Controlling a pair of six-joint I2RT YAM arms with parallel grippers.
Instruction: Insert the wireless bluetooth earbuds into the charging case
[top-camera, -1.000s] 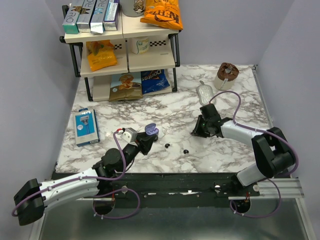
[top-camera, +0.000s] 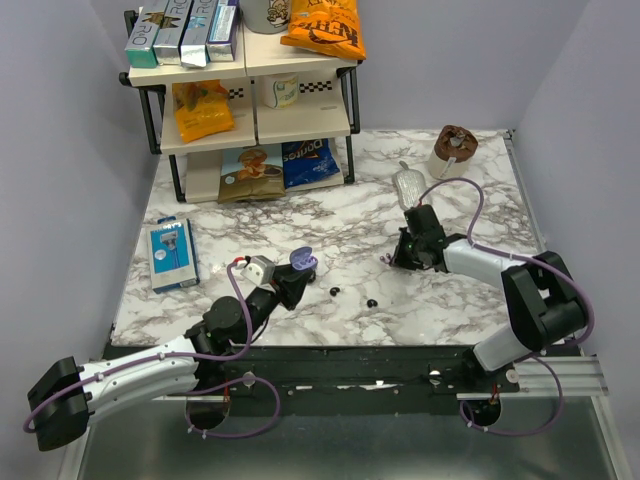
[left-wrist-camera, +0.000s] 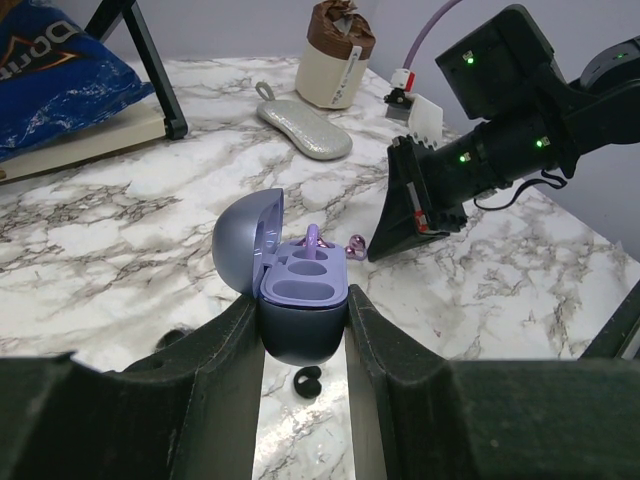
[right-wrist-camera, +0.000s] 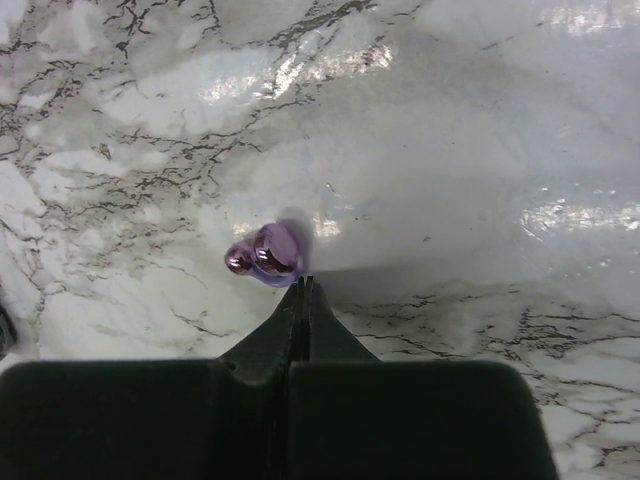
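The purple charging case (left-wrist-camera: 303, 292), lid open, is held above the table with my left gripper shut on it. Its upper face shows dark hollows, and a purple upright piece rises near the hinge; whether that belongs to the case cannot be told. A shiny purple earbud lies on the marble, just left of my right gripper's tips; the left wrist view shows part of this earbud (left-wrist-camera: 355, 247) behind the case. My right gripper is low at the table and shut, with nothing visible between its fingers. Whether its tips touch the earbud is unclear.
Small black pieces (top-camera: 335, 291) (top-camera: 372, 302) lie on the table between the arms. A grey pouch (top-camera: 410, 186) and a brown-topped container (top-camera: 453, 152) stand behind the right arm. At the left are a blue-white box (top-camera: 173, 255) and a shelf (top-camera: 255, 125). Centre table is mostly clear.
My right gripper has shifted slightly to the right, and the purple earbud now shows by its tips on the left. Its fingers have just closed without catching the earbud, which is still lying on the marble. The left arm and the case have stayed still.
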